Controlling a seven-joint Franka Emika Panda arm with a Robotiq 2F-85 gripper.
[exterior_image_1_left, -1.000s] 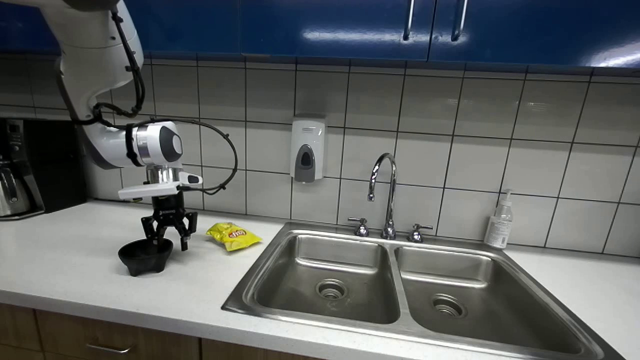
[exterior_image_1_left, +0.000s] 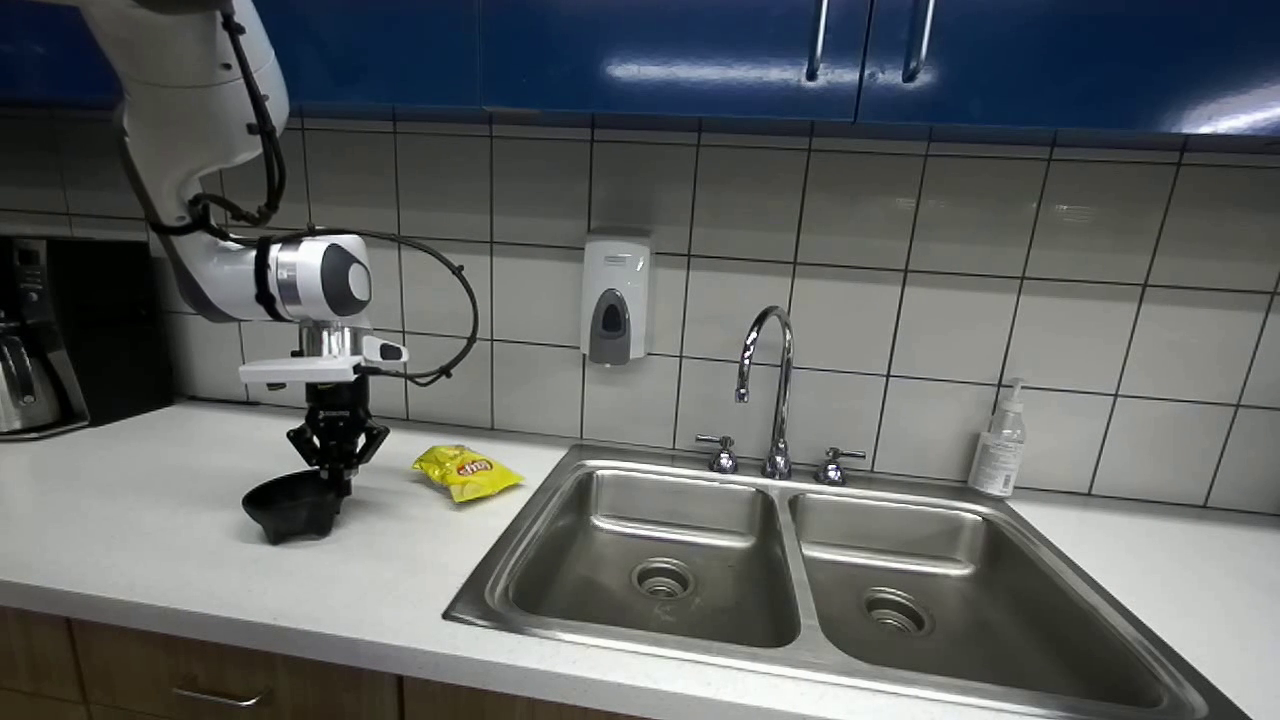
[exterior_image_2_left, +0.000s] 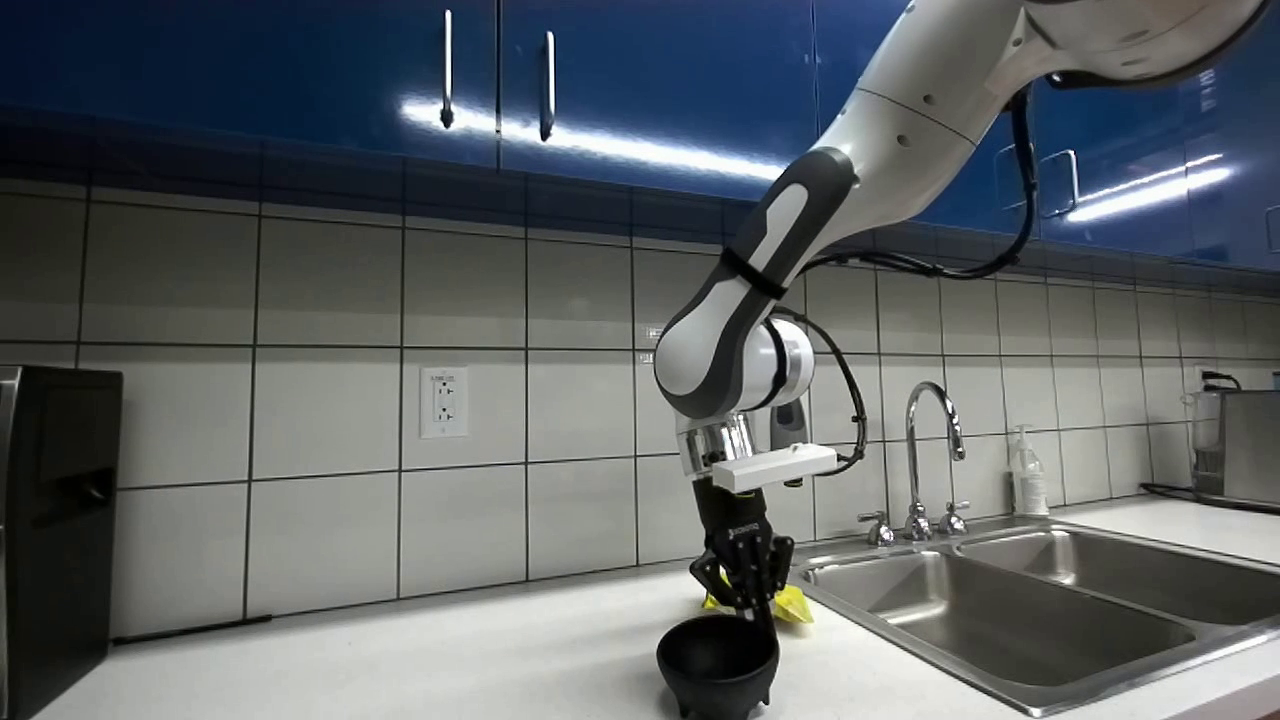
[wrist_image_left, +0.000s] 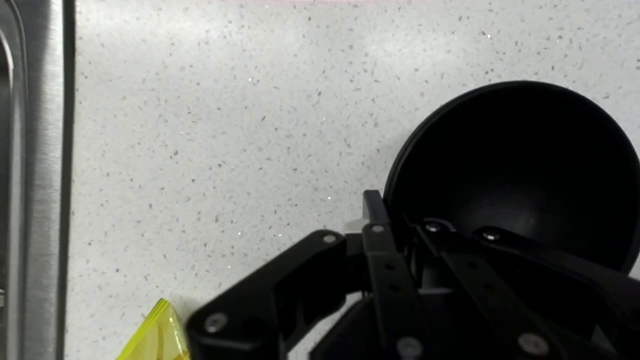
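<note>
A black bowl with short feet (exterior_image_1_left: 292, 506) is on the counter at the left in exterior view 1, tipped a little so that its right rim rides higher. My gripper (exterior_image_1_left: 339, 486) points down at that rim and is shut on it. In exterior view 2 the bowl (exterior_image_2_left: 717, 670) stands below and in front of the gripper (exterior_image_2_left: 761, 618). From the wrist view, one finger (wrist_image_left: 375, 207) lies outside the bowl's wall and the other reaches inside the dark bowl (wrist_image_left: 522, 162). Whether all its feet touch the counter I cannot tell.
A yellow chip bag (exterior_image_1_left: 465, 473) lies right of the gripper, near the wall. Further right is the double steel sink (exterior_image_1_left: 794, 564) with its faucet (exterior_image_1_left: 780, 396). A black coffee maker (exterior_image_1_left: 90, 336) stands at the far left. Counter between it and the bowl is clear.
The fingers, spread around the bowl's right rim a second ago, have closed together on it. The bowl has shifted slightly right and up in exterior view 1 and tilted.
</note>
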